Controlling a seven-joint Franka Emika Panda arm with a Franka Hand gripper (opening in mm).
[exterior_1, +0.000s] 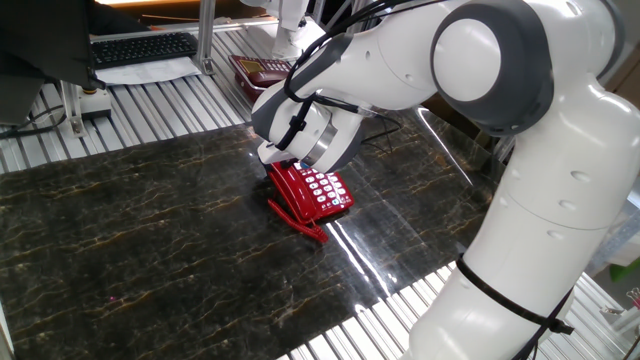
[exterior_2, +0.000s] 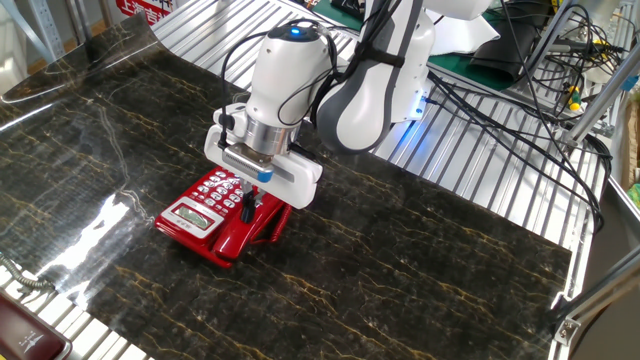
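A red desk phone (exterior_2: 195, 212) with white keys and a small display lies on the dark marbled mat (exterior_2: 400, 270). Its red handset (exterior_2: 238, 232) runs along one side, and a red cord (exterior_1: 298, 222) loops beside it on the mat. My gripper (exterior_2: 250, 208) points down over the phone, its dark fingertips low between the keypad and the handset. The fingers appear close together, but whether they grasp the handset is unclear. In exterior view 1 the white hand and wrist (exterior_1: 318, 138) cover the fingers and the phone's far end.
A second, darker red phone (exterior_1: 262, 72) sits on the slatted metal table beyond the mat. A keyboard (exterior_1: 145, 48) and paper (exterior_1: 150, 71) lie at the back left. Much of the mat around the phone is bare.
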